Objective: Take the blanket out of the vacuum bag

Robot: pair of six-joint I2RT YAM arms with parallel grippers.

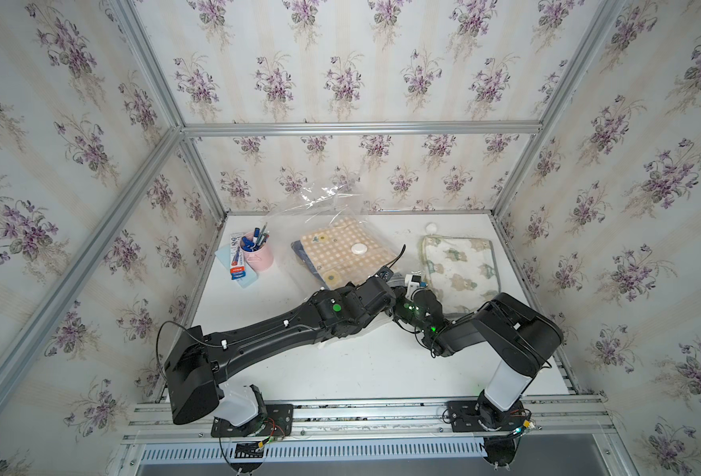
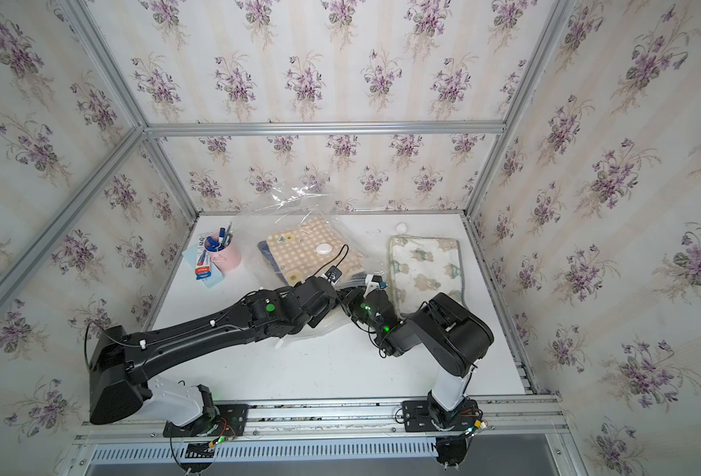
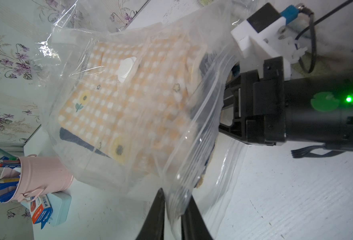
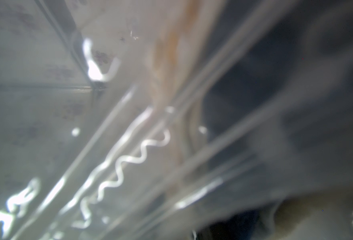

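The clear vacuum bag (image 3: 144,188) lies on the table with the folded blanket (image 3: 152,104) inside, an orange-and-white checked fabric with dark blue layers showing at its edge. A white round valve (image 3: 126,68) sits on the bag. In the left wrist view my left gripper is shut on gathered plastic at the bag's edge. My right gripper is at the bag's opening edge, close to the zip strip, its fingertips partly behind film. How far its fingers stand apart is unclear. Blurred plastic fills the right wrist view.
A pink pen cup (image 1: 257,254) and a toothpaste box (image 1: 237,258) stand at the table's left. A folded bear-print blanket (image 1: 461,269) lies on the right, behind the right arm. The table's front middle is clear, though both arms meet closely near the bag.
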